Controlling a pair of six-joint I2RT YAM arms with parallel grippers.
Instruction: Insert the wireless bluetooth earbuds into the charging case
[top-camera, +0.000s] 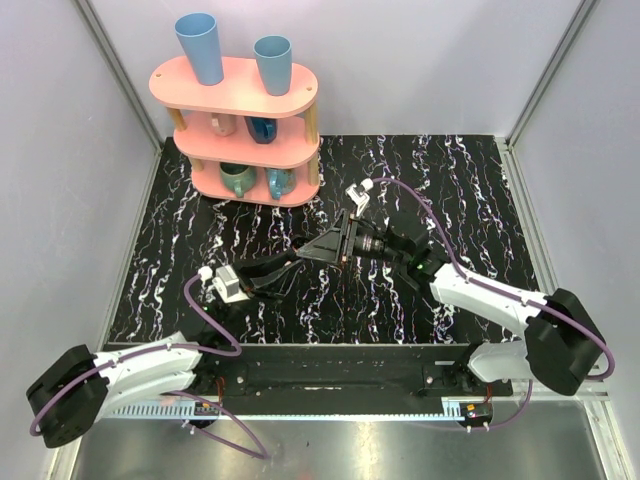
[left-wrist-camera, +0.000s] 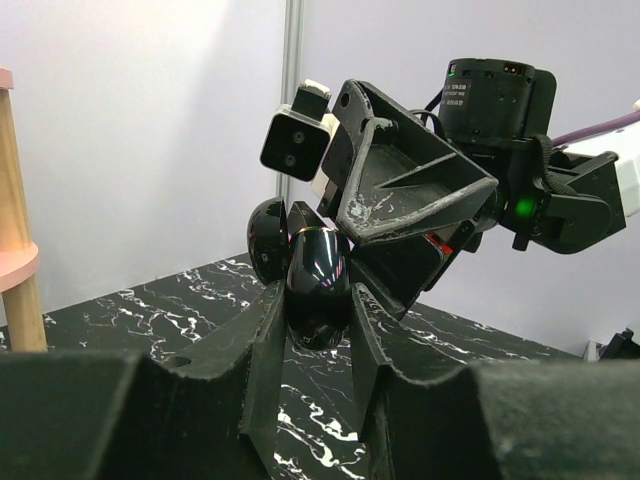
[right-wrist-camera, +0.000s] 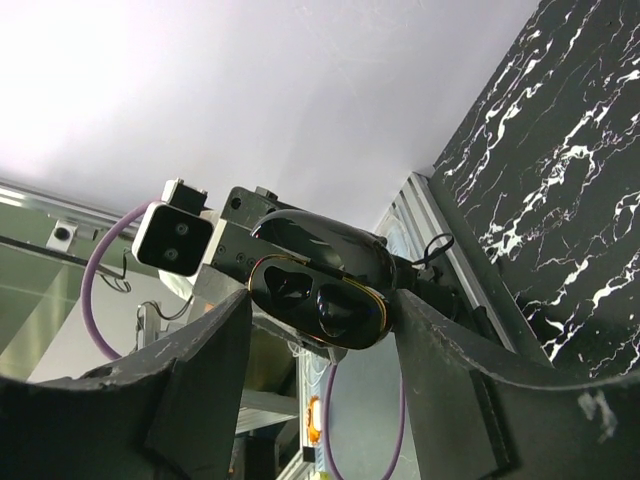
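Observation:
The glossy black charging case (left-wrist-camera: 318, 280) is held upright in my left gripper (top-camera: 290, 256), whose fingers are shut on its lower part in the left wrist view. Its lid (left-wrist-camera: 268, 238) appears tilted open. In the right wrist view the case (right-wrist-camera: 320, 300) shows a shiny top with dark recesses, between the fingertips of my right gripper (top-camera: 310, 250). These fingers stand apart around it at close range; whether they touch it is unclear. I cannot make out a separate earbud.
A pink three-tier shelf (top-camera: 235, 90) with cups and mugs stands at the back left. The black marble-patterned worktop (top-camera: 440, 190) is clear to the right and in front of the shelf. Pale walls enclose the sides and back.

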